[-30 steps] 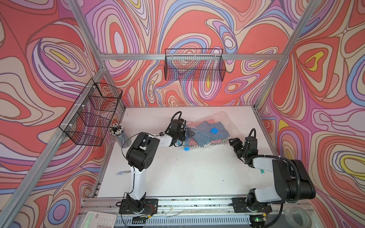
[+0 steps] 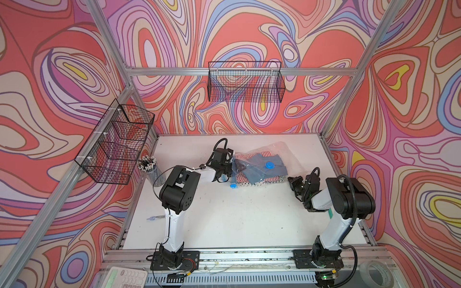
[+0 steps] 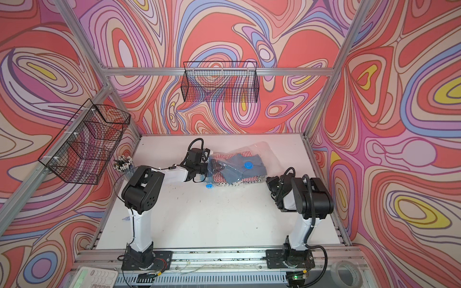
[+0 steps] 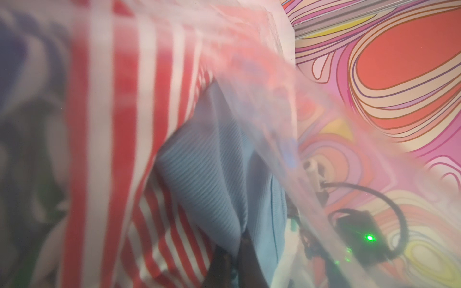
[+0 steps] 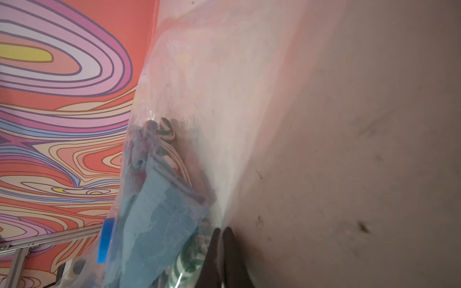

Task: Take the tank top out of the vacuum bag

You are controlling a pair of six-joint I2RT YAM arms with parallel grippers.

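The clear vacuum bag (image 2: 287, 152) lies at the back middle of the table, with folded clothes inside. A blue ribbed garment, seemingly the tank top (image 2: 257, 171), rests on top of red-and-white striped cloth (image 2: 244, 178). In the left wrist view the blue cloth (image 4: 199, 158) gathers into a point at my left gripper, whose fingers are shut on it with bag film close around. At the bag's right end, my right gripper is shut on a fold of the clear film (image 5: 230, 189). In the top views both fingertip pairs are hard to make out.
A blue round valve (image 2: 269, 165) sits on the bag, and a blue slider (image 2: 233, 186) lies at its front left corner. A glass jar of cotton swabs (image 2: 152, 173) stands far left. The table's front middle (image 2: 245, 220) is clear.
My right arm has swung inward and its wrist has come lower and slightly left. The left gripper and the clothes have shifted slightly left; the bag has moved little.
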